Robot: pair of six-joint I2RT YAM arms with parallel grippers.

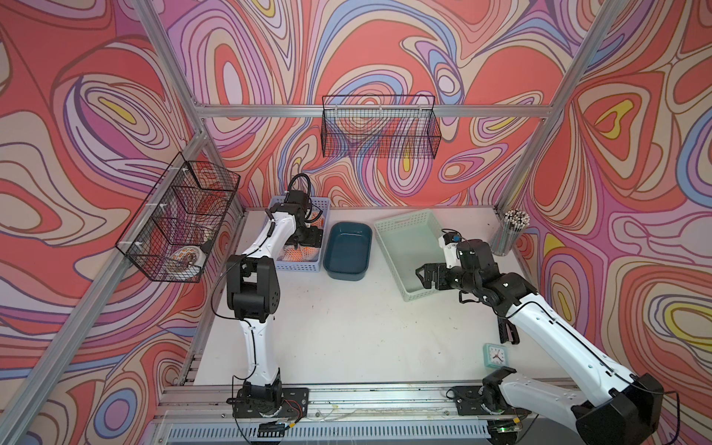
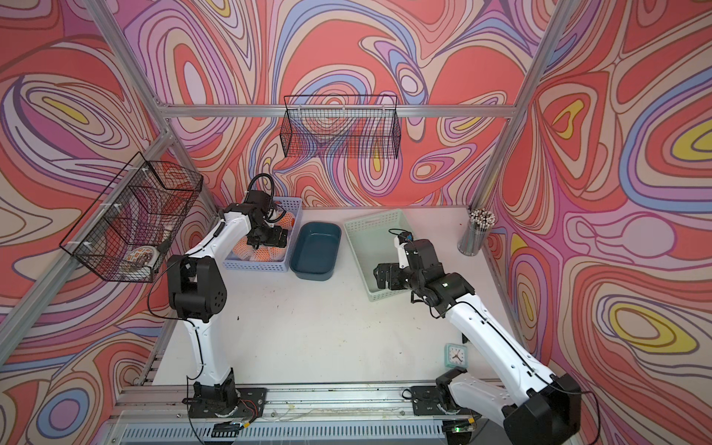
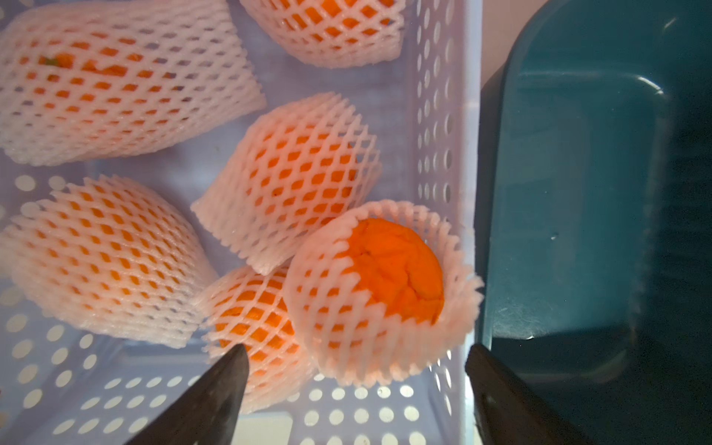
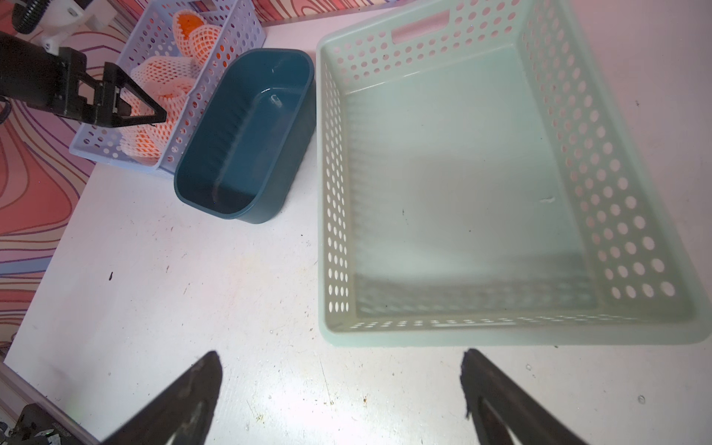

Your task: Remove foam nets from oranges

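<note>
Several oranges in white foam nets lie in a lavender perforated basket (image 3: 468, 44). In the left wrist view, one netted orange (image 3: 400, 270) rests against the basket's right wall, its bare top showing through the net's opening. Another netted orange (image 3: 304, 174) lies just behind it, and a third (image 3: 256, 319) is partly hidden under its left side. My left gripper hovers over these with its fingers apart and nothing between them. In the right wrist view, my open, empty right gripper is above the table in front of the pale green basket (image 4: 519, 333).
Between the two baskets stands an empty dark blue bin (image 1: 348, 252). The green basket is empty. A clock (image 1: 495, 355) and a jar of sticks (image 1: 509, 231) are on the right. The table's front middle is clear.
</note>
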